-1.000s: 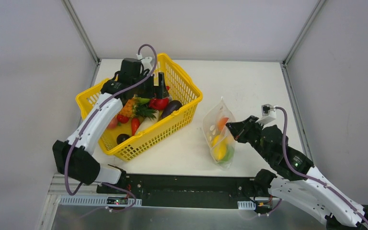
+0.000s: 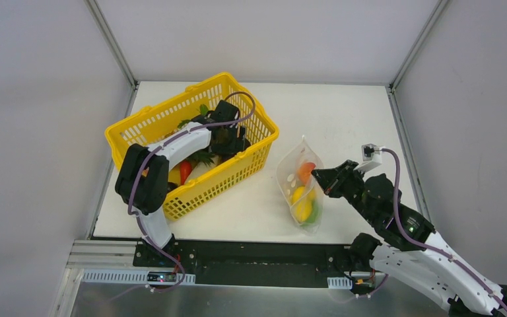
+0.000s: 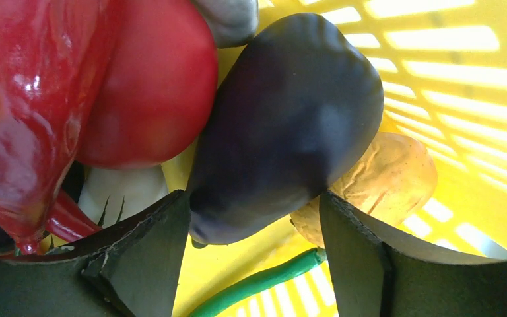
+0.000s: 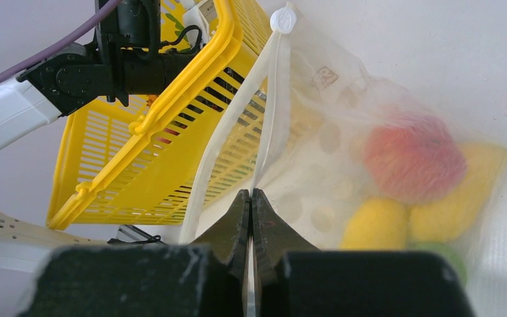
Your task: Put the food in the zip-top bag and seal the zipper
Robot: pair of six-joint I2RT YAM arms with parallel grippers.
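Note:
The clear zip top bag (image 2: 291, 177) stands on the table, its mouth parted. Through its wall in the right wrist view show a red-orange fruit (image 4: 414, 158), yellow pieces (image 4: 376, 226) and something green. My right gripper is shut on one strip of the bag's rim. Over at the yellow basket (image 2: 219, 187), my left gripper (image 2: 236, 142) reaches down inside. A dark purple eggplant (image 3: 290, 125) lies between its fingers, which stand part open at either side of the eggplant's lower end; whether both touch it, I cannot tell.
Around the eggplant lie a red tomato (image 3: 152, 86), a red pepper (image 3: 33, 119), a tan potato-like piece (image 3: 396, 175) and a green chili (image 3: 257, 284). The basket wall is close on the right. Bare table (image 2: 343, 112) lies behind the bag.
My left arm has swung rightward across the basket, its gripper now over the eggplant near the right end. The right arm stays put, and the bag has barely shifted.

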